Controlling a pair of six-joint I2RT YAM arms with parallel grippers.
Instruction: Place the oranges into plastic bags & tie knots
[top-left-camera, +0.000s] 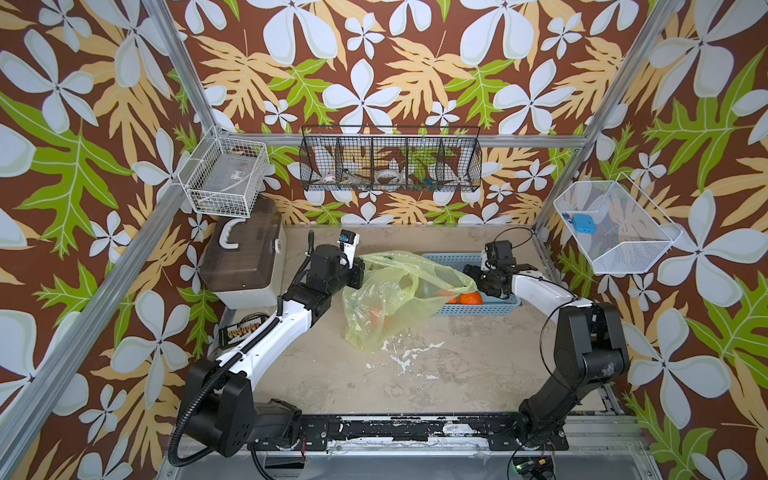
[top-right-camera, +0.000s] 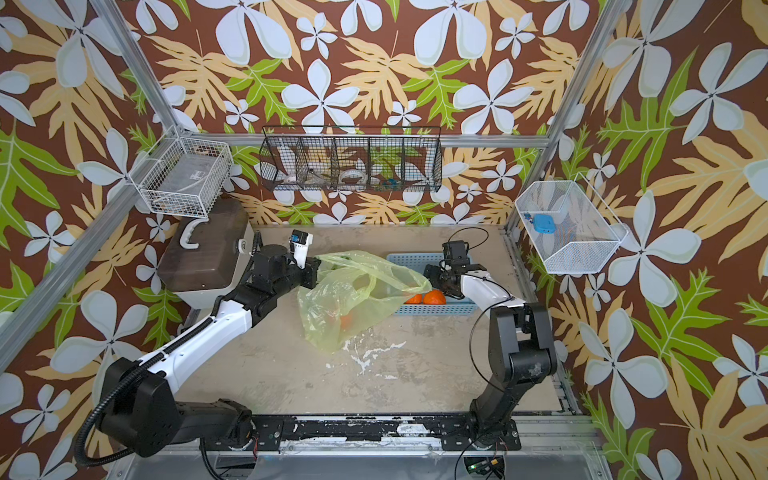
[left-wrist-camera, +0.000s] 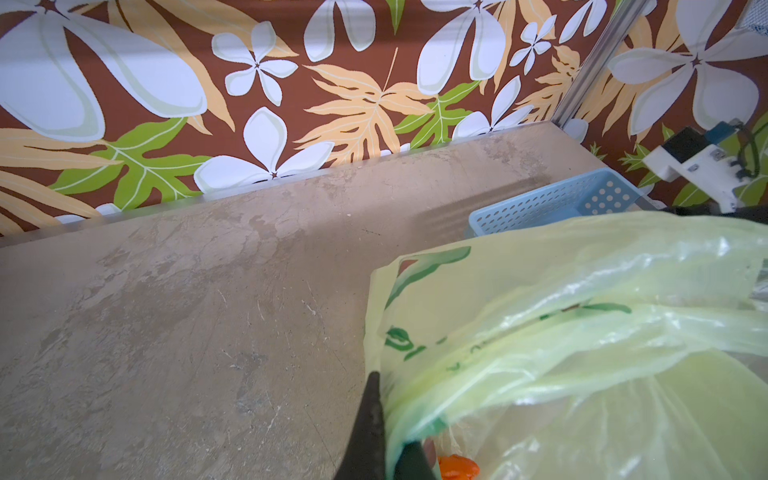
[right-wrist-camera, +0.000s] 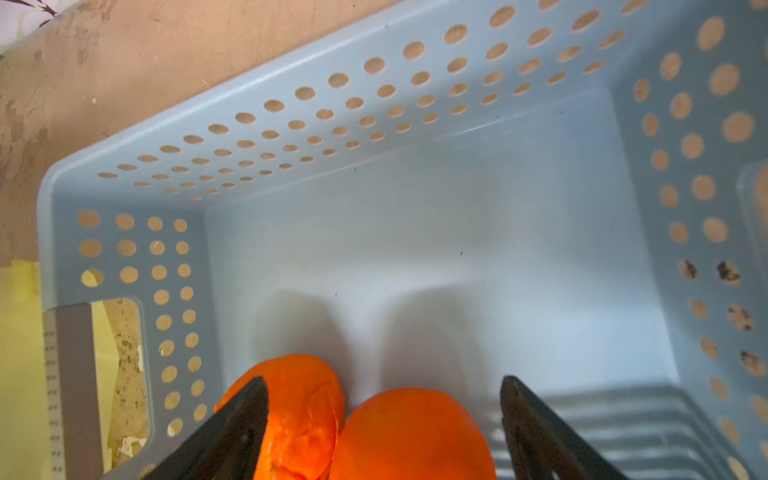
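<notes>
A translucent yellow-green plastic bag (top-left-camera: 376, 296) hangs from my left gripper, which is shut on its edge; the bag passes between the fingers in the left wrist view. Something orange (left-wrist-camera: 457, 467) shows inside the bag. Two oranges lie side by side in the blue basket (right-wrist-camera: 384, 232): the left orange (right-wrist-camera: 297, 420) and the right orange (right-wrist-camera: 412, 440), both cut off by the lower frame edge. Over them my right gripper is open, a finger at either side of the pair. From above, the bag partly covers the basket's left part.
A brown-lidded case (top-left-camera: 244, 252) stands behind the left arm. Wire baskets hang on the back wall and both sides, the white right one (top-left-camera: 616, 232) above the right arm. The table's front (top-left-camera: 480, 368) is clear apart from white marks.
</notes>
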